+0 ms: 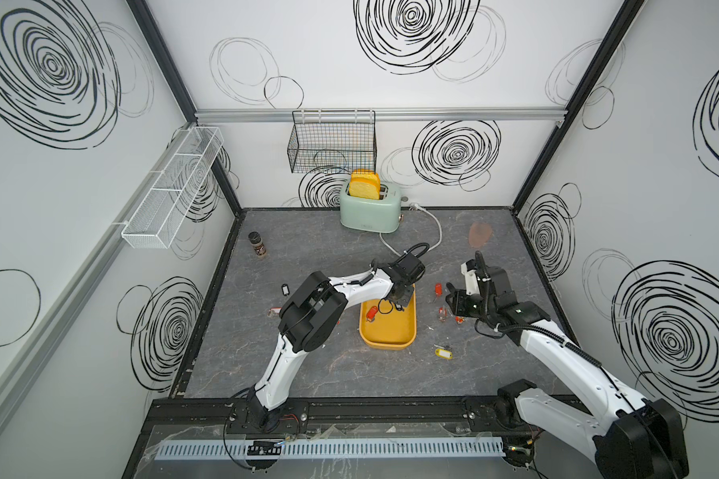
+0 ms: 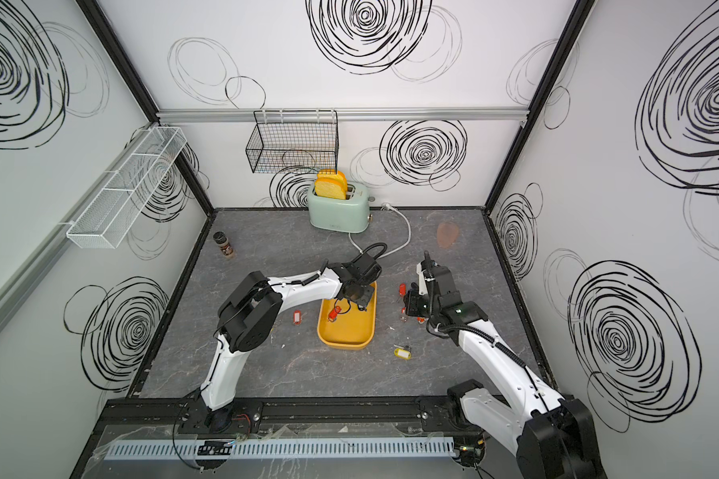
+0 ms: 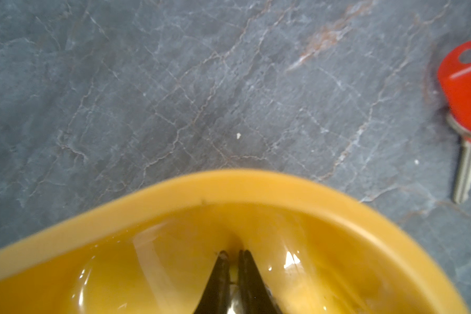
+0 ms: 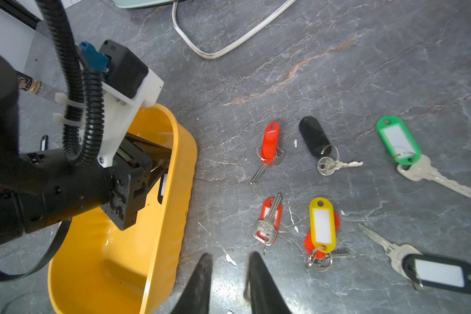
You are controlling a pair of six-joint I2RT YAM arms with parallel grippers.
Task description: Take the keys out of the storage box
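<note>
The yellow storage box [image 1: 390, 341] stands mid-table with a red-tagged key [image 1: 371, 313] inside. A dark key tag with a white label [image 4: 163, 187] shows by its right wall. My left gripper reaches into the box close to a wall. Only a narrow gap parts its fingertips, and something shiny and metallic lies lower between the fingers; whether it is gripped does not show. To the right of the box, above the table, my right gripper is part open with no key clearly held.
Several keys lie right of the box, among them a yellow-tagged one [image 4: 322, 225], a green-tagged one [image 4: 398, 138] and a black-tagged one [image 4: 442, 273]. Left of the box is a red-tagged key [image 3: 468, 94]. Behind stand the toaster [image 1: 370, 214] and its white cord.
</note>
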